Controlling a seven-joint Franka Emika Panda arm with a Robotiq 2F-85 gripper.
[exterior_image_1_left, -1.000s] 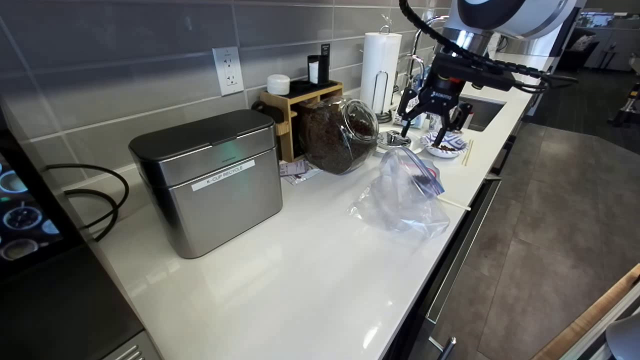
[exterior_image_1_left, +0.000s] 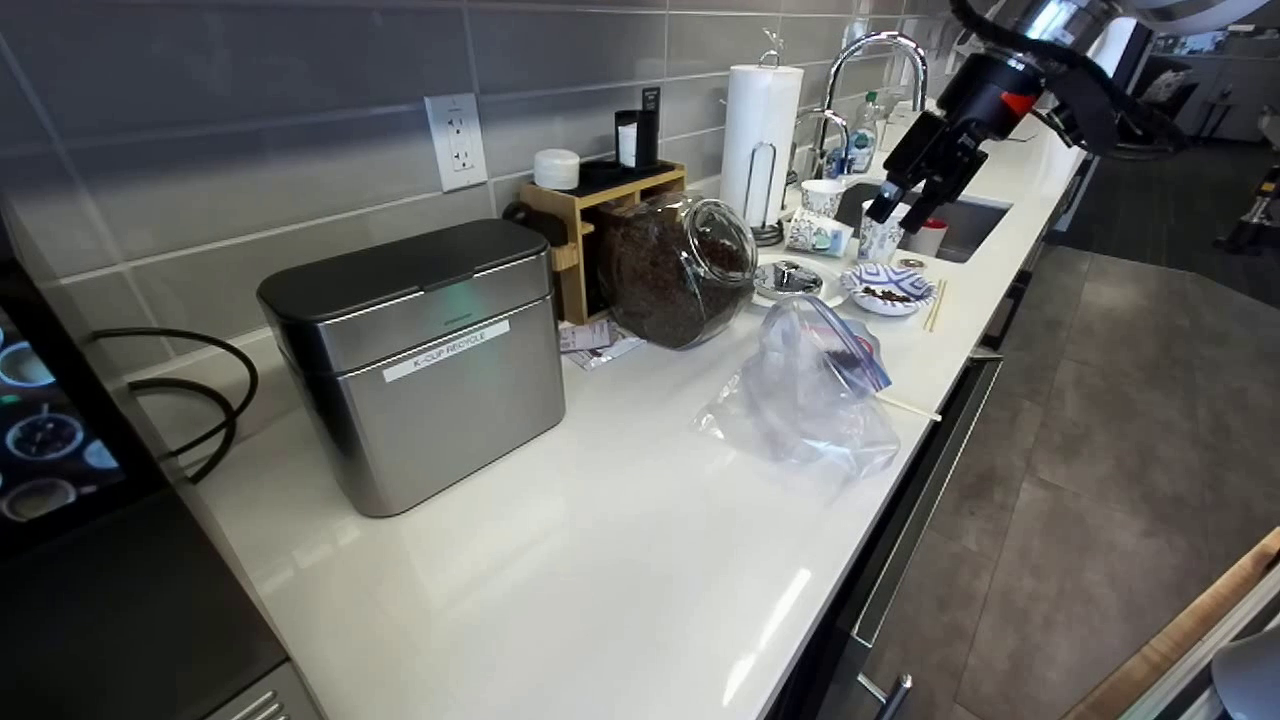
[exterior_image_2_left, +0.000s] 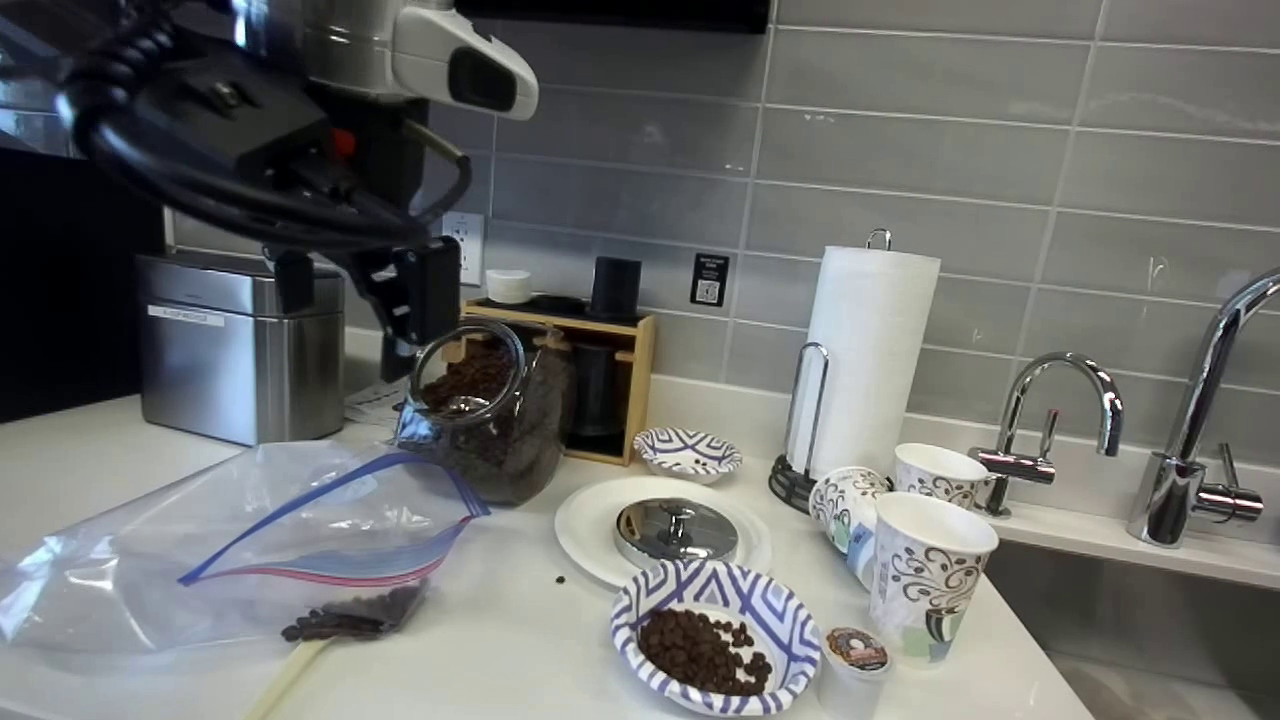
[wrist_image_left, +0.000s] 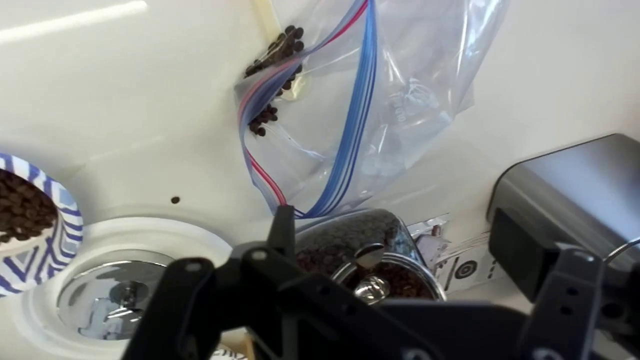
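Observation:
My gripper (exterior_image_1_left: 902, 214) hangs in the air above the counter, its fingers spread apart and nothing between them. In the wrist view the two fingers frame a glass jar of coffee beans (wrist_image_left: 354, 240) lying tilted with its mouth open. A clear zip bag (exterior_image_2_left: 240, 540) lies on the counter, a light-coloured spoon handle (exterior_image_2_left: 288, 678) by its opening and dark beans (wrist_image_left: 282, 54) at its mouth. A blue-patterned bowl (exterior_image_2_left: 780, 624) holds more coffee beans. The jar's shiny lid (exterior_image_2_left: 675, 532) rests on a white plate (exterior_image_2_left: 576, 528).
Behind the jar stands a wooden shelf (exterior_image_2_left: 642, 396). A steel K-cup bin (exterior_image_1_left: 456, 396), a paper towel roll (exterior_image_2_left: 870, 348), paper cups (exterior_image_2_left: 930, 582) and a coffee pod (exterior_image_2_left: 854, 678) also occupy the counter. Its front stretch near the bin is clear. The sink (exterior_image_1_left: 978, 228) lies at the far end.
In exterior view 1 my gripper has risen and tilted, moving right and away from just above the bowl and lid. The jar, bag and bowl look unmoved.

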